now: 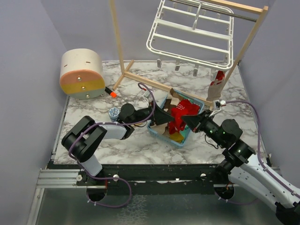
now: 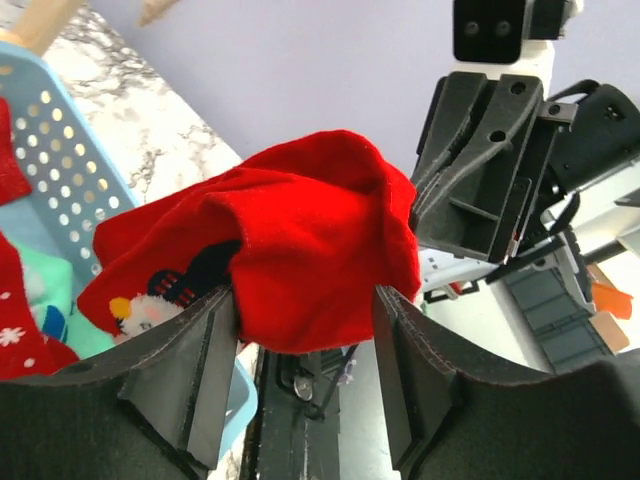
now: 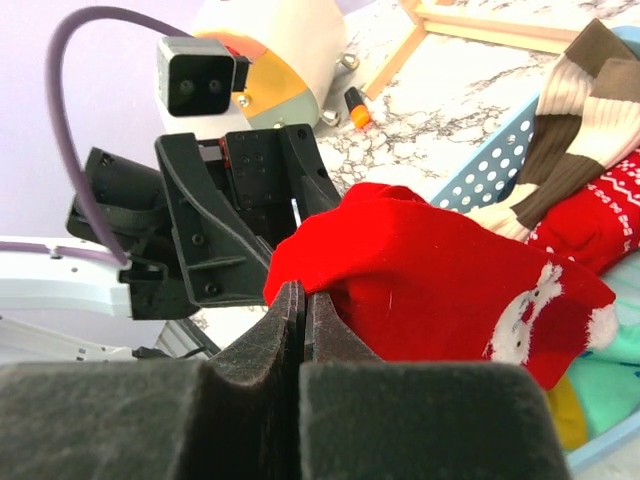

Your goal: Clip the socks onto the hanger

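Note:
A red sock [image 1: 180, 112] with a dark and white pattern is held up over the blue basket [image 1: 166, 137]. My right gripper is shut on its edge, the cloth at the fingertips. In the left wrist view, my left gripper has its fingers apart, with the lower cloth of the red sock [image 2: 310, 250] in the gap between them. How firmly the far finger touches it cannot be told. Above the table hangs the white hanger [image 1: 192, 29] with clips along its edge; a red and grey sock [image 1: 216, 86] hangs at its right corner.
More socks lie in the basket, among them a brown and cream striped sock [image 3: 560, 135]. A wooden frame [image 1: 150, 82] runs behind the basket. At the back left stand a striped drum [image 1: 82, 75] and an orange-tipped marker [image 1: 111, 93]. Marble table is clear in front.

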